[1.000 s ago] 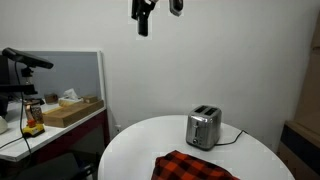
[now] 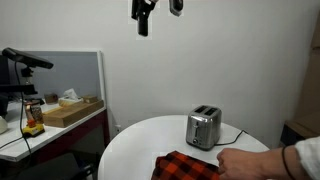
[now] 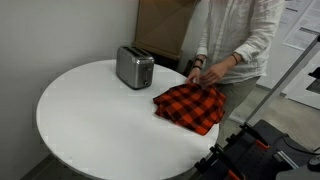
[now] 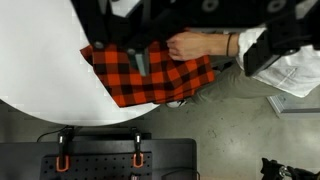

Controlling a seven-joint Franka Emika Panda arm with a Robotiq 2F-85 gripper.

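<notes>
A red-and-black checked cloth (image 3: 190, 107) lies on the white round table (image 3: 85, 115), near the edge where a person stands. The person's hands (image 4: 188, 45) are on the cloth, and part of it looks bunched under them. High above the table, my gripper (image 2: 160, 19) stands open, its fingers (image 2: 143, 22) well apart with nothing between them. In the wrist view the cloth shows below the gripper, partly hidden by the dark fingers.
A silver toaster (image 2: 204, 127) stands on the table behind the cloth, its cord trailing to the right. The person (image 3: 232, 45) occupies the cloth side. Bare tabletop lies left of the cloth. A side bench (image 2: 60, 130) holds boxes and bottles.
The person's arm has come in from the right, and a hand now rests on the cloth's right part. My gripper has stayed in place.
</notes>
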